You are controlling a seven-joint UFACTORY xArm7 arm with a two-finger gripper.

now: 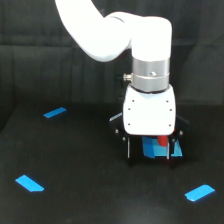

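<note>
My white gripper (149,153) points down at right of centre in the camera view. Its two dark fingers stand wide apart, so it looks open. Behind and between them shows a blue piece (151,149), partly covered by the hand and the right finger. A small red thing (163,140) appears just under the hand, against the blue. Most of the red thing is hidden, and I cannot tell whether a finger touches either one.
Blue strips mark the dark table: one at back left (55,112), one at front left (29,184) and one at front right (200,192). The table's left and front middle are clear. A dark curtain (50,60) hangs behind.
</note>
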